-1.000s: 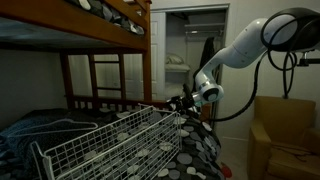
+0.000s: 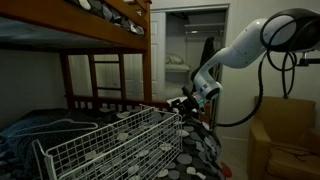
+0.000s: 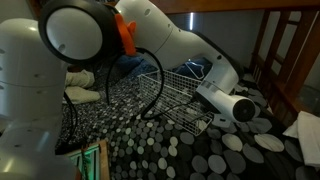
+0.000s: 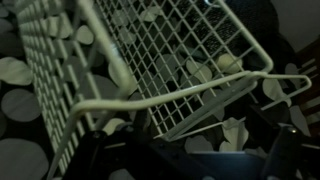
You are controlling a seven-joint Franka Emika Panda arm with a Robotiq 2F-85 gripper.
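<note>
A white wire basket (image 2: 112,150) stands on the dotted dark bedding, its long side running away from the camera in exterior view 1. At the basket's far end is my gripper (image 2: 184,104), close to the rim. From the wrist view, the gripper is open, with its dark fingers (image 4: 272,138) wide apart at the bottom of the picture. The basket's rim (image 4: 175,98) and grid pass just ahead of them; whether they touch cannot be made out. In exterior view 2 the arm hides part of the basket (image 3: 180,88), and the fingertips are hard to see.
Dark bedding with grey dots (image 3: 150,145) spreads around the basket. A wooden bunk bed frame (image 2: 146,50) rises behind it, and dark bedclothes (image 2: 40,135) lie at left. A tan armchair (image 2: 285,140) stands at right. A loose black cable (image 2: 258,100) hangs from the arm.
My wrist and gripper have shifted and tilted slightly by the basket's far end. The basket looks unmoved.
</note>
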